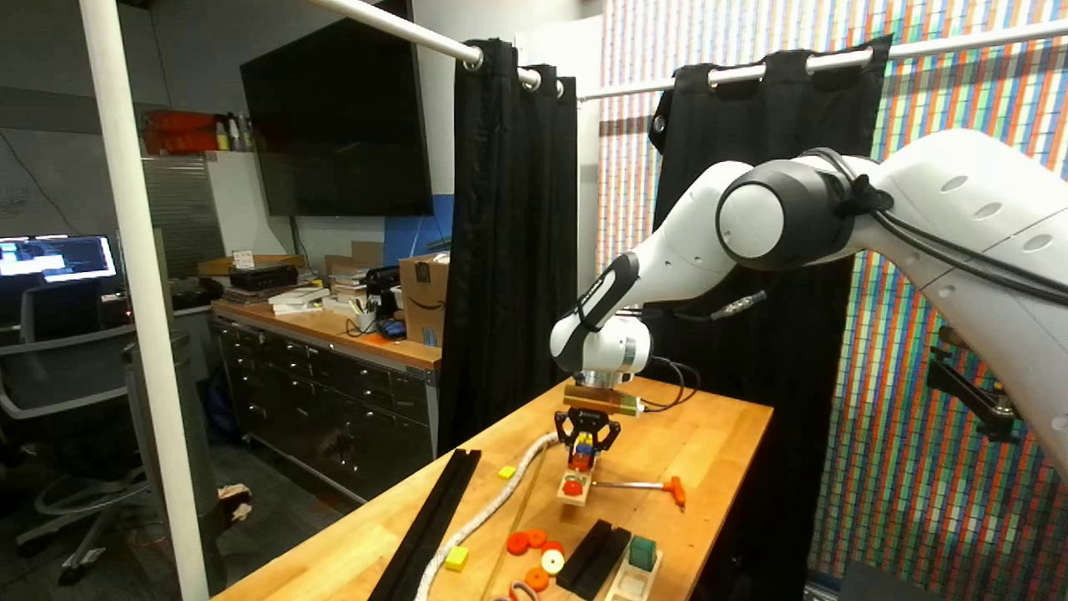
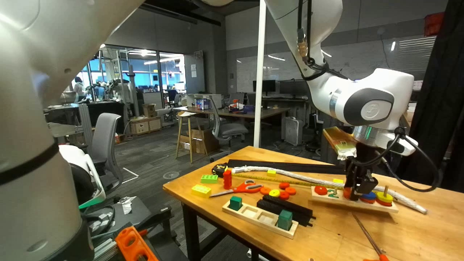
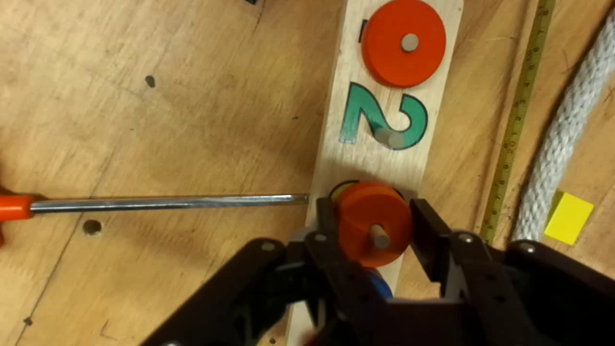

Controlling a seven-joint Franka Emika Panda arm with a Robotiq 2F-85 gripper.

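A wooden counting board with pegs hangs from my gripper, just off the table. In the wrist view, the fingers are shut on the orange-red discs around the third peg, whose tip shows through the top one. One red disc sits on the first peg; the second peg, by the green "2", is bare. Beyond the gripper, exterior view 2 shows blue discs and a yellow-topped stack on the board. My fingers hide part of the board's far end.
An orange-handled screwdriver points at the board, its tip close to the edge. On the other side run a tape measure and a rope. Loose discs, black rails and a block tray occupy the table nearby.
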